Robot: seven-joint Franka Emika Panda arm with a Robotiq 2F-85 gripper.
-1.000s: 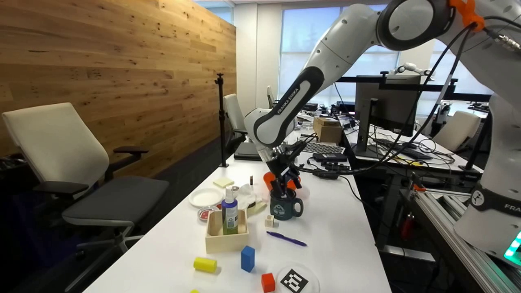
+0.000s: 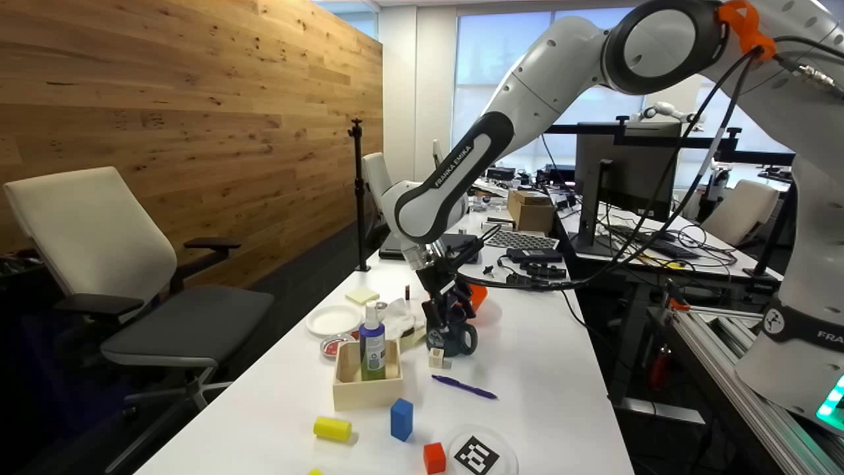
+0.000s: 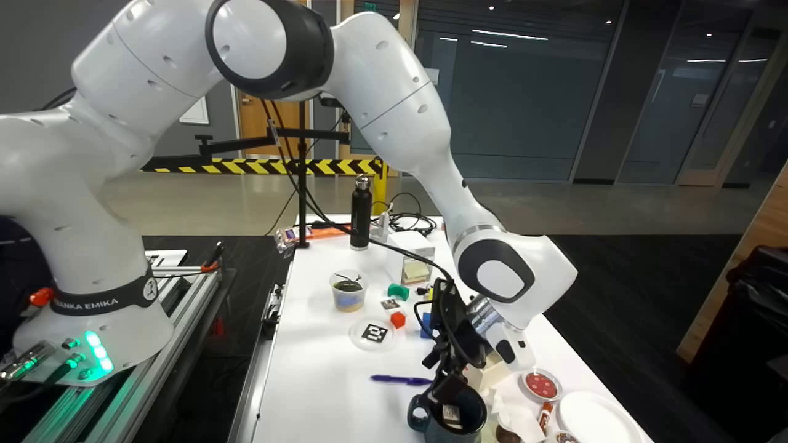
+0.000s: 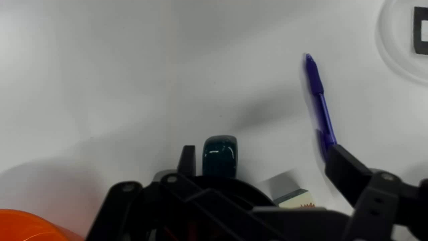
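Observation:
A dark teal mug (image 2: 453, 339) stands on the white table, its handle (image 4: 219, 156) showing in the wrist view. My gripper (image 2: 448, 315) is low at the mug's mouth and partly hides it in exterior view 1. From exterior view 2, the mug (image 3: 456, 422) appears below the gripper (image 3: 447, 390), with a small pale item inside. The wrist view shows the gripper open, its fingers wide apart. One fingertip (image 4: 187, 160) is beside the handle, the other (image 4: 345, 170) right of the mug. Whether a finger is inside the rim I cannot tell.
Close to the mug lie a small cream block (image 2: 436, 359) and a purple pen (image 2: 464, 386). An orange cup (image 2: 478, 295) stands behind. A wooden box (image 2: 368, 392) holds a spray bottle (image 2: 372, 348). Blue (image 2: 401, 419) and red (image 2: 434, 458) blocks sit nearer. The table's right side is clear.
The arm and gripper have shifted left and lower in exterior view 1. The mug has moved slightly left, toward the cream block, and the gripper now covers more of it.

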